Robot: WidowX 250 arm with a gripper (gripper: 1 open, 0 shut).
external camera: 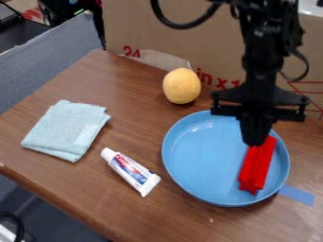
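Note:
My black gripper (255,132) points down over the right part of a blue plate (197,166), its tip just at or above the upper end of a red bar-shaped object (255,169) lying on that plate. The fingers look closed; whether they touch the red object is unclear. A white toothpaste tube (130,172) lies left of the plate, a folded pale blue cloth (64,129) further left, and a yellow potato-like object (182,86) behind the plate.
A cardboard box (151,33) stands along the back of the wooden table (101,208). A piece of blue tape (297,195) is at the right. The table's left edge borders a grey surface (38,76).

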